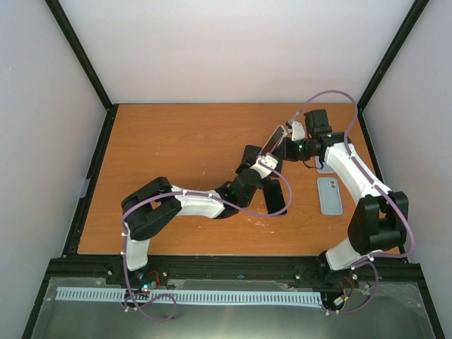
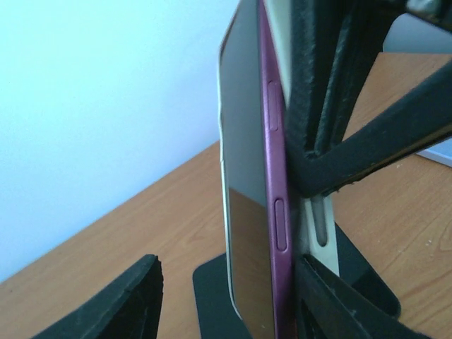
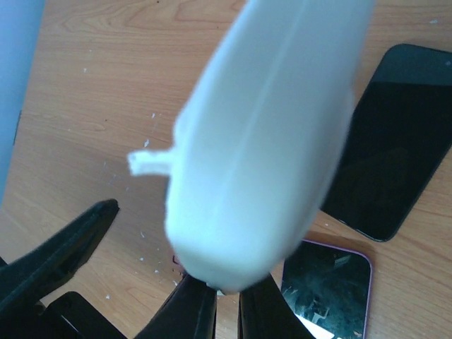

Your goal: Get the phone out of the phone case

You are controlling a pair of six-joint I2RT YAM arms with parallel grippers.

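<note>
The phone (image 2: 275, 148), dark-faced with a purple edge and side buttons, stands upright and tilted in the left wrist view; a pale rim runs along its other edge. My left gripper is open around its lower end. The right-hand finger (image 2: 339, 311) is up close to the purple side, and a gap separates the other finger (image 2: 106, 307) from the dark face. Beside the phone on the right is my right gripper (image 1: 280, 147). In the right wrist view a blurred white shape (image 3: 261, 141) covers much of the space before its tips, so its grip is hidden.
A black phone (image 1: 275, 200) lies on the table in front of the grippers. A grey-blue case (image 1: 329, 196) lies to the right, with another light item (image 1: 323, 167) behind it. The table's left half is clear.
</note>
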